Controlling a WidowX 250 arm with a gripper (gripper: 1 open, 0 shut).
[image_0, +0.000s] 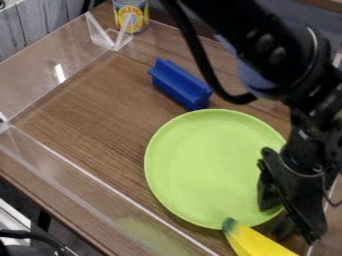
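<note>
A light green plate (207, 165) lies on the wooden table. My black gripper (287, 190) is at the plate's right side, pointing down, its fingers partly hidden and too dark to read. A yellow object (261, 242) with a green tip lies at the bottom right, touching or very near the plate's lower rim. Whether my gripper touches it cannot be told.
A blue block (181, 84) lies behind the plate. A yellow can (131, 15) stands at the back left. Clear walls edge the table on the left and front. The table's left middle is bare.
</note>
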